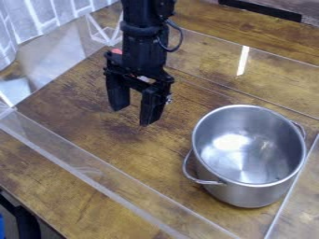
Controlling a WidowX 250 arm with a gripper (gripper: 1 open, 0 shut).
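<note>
My black gripper (134,101) hangs low over the wooden table, left of centre, with its two dark fingers pointing down. Whether it holds anything between them I cannot tell. A large steel pot (245,149) with wire handles stands at the right, apart from the gripper. A small red object (117,52) shows behind the arm, mostly hidden.
The wooden table (100,168) is clear to the left and front of the gripper. Transparent walls or edges run along the left and right sides. The back right of the table is bare.
</note>
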